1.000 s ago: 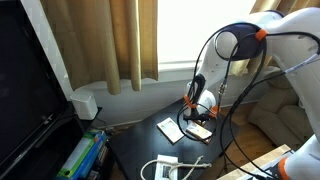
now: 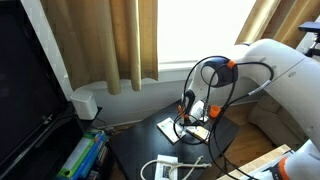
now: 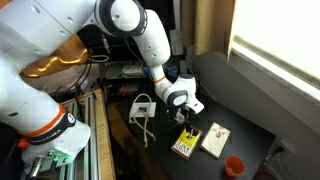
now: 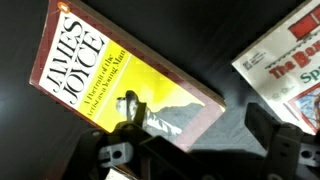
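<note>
A James Joyce paperback (image 4: 120,75) with a yellow and grey cover fills the left of the wrist view. It lies flat on the dark table, and the yellow book (image 3: 186,142) in exterior view 2 looks like the same one. My gripper is open over the book's lower right corner, its fingers wide apart and nothing held between them. From the side, the gripper (image 3: 186,125) hangs low above the book's back end; I cannot tell whether it touches. A second, pale book (image 4: 290,70) lies apart on the right, with its cover only partly in view.
Close by the pale book (image 3: 215,138) stands an orange pot (image 3: 235,166). A white device (image 3: 143,109) with a looped cable sits on the other side. More books (image 2: 82,155) lie at the left in exterior view 1. Bare dark table (image 2: 135,148) shows between.
The arm has reached down and slightly left in exterior view 1, bringing the gripper lower over the books. The books appear unmoved.
</note>
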